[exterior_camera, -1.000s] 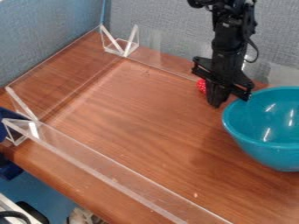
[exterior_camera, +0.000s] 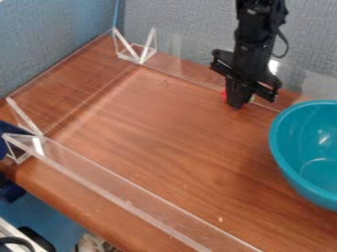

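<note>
My black gripper hangs low at the back right of the wooden table, its tip down near the surface. It is shut. A small red object shows behind it, mostly hidden; whether the fingers touch it cannot be told. A teal bowl stands at the right, cut off by the frame edge, to the front right of my gripper.
Clear plastic barriers run along the front and back edges, with white brackets at the left corners. The middle and left of the table are clear.
My gripper has moved slightly left and up, away from the bowl, and now covers more of the red object. The bowl has shifted a little to the right.
</note>
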